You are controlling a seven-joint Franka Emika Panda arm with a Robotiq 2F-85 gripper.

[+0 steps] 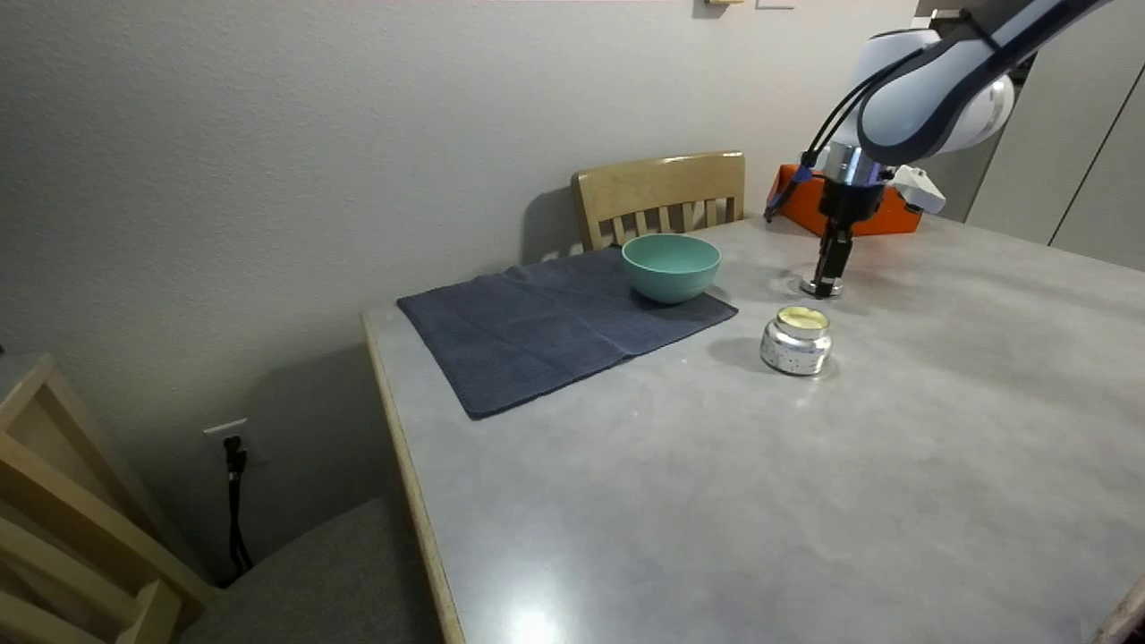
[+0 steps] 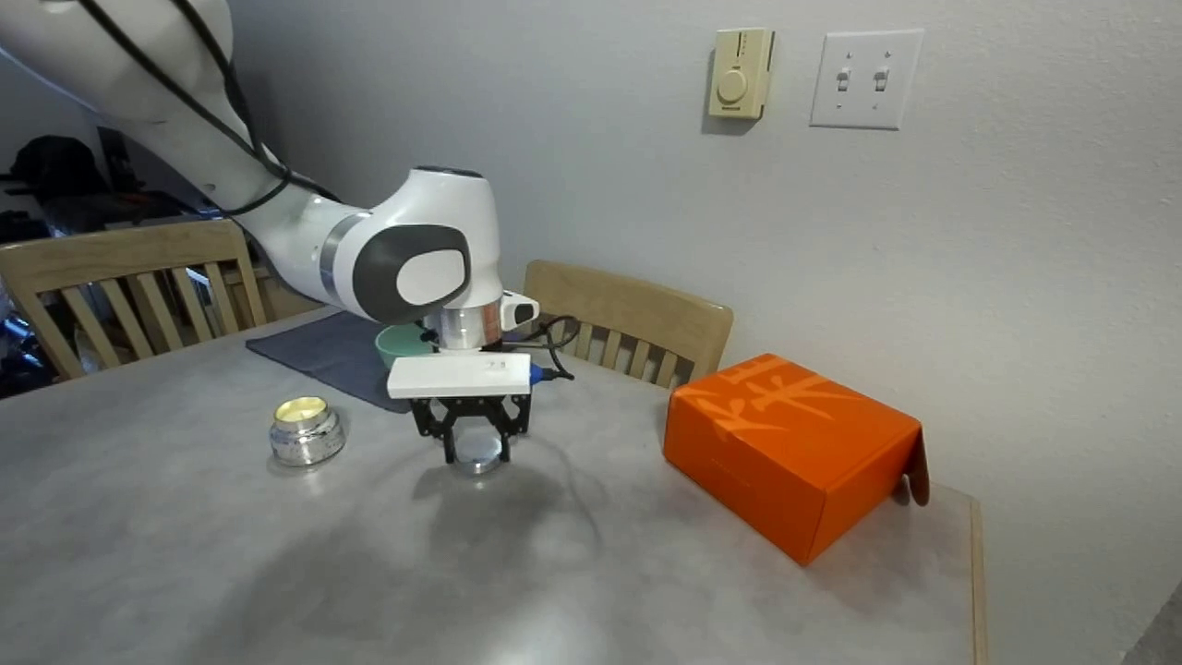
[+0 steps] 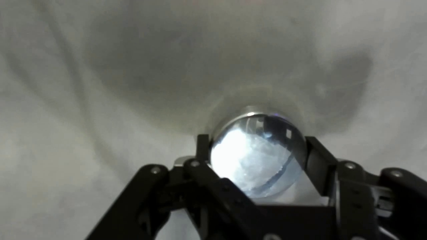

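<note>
A shiny silver lid, round and domed [image 3: 256, 160], sits between the black fingers of my gripper in the wrist view, with a finger against each side. The gripper is shut on it. In exterior view 2 the lid [image 2: 478, 448] is low, close to the tabletop; whether it touches the table is hard to tell. An open silver jar with pale yellow contents [image 1: 796, 342] stands upright nearby, apart from my gripper [image 1: 826, 290]. The same jar [image 2: 307, 431] is left of the gripper [image 2: 478, 456] in exterior view 2.
A teal bowl [image 1: 672, 268] rests on a dark blue cloth [image 1: 537, 327] towards the wall. An orange box [image 2: 776, 454] stands at the table's end, beyond the gripper. Much of the grey table [image 1: 698, 504] is bare. Wooden chairs [image 2: 632, 321] line its edge.
</note>
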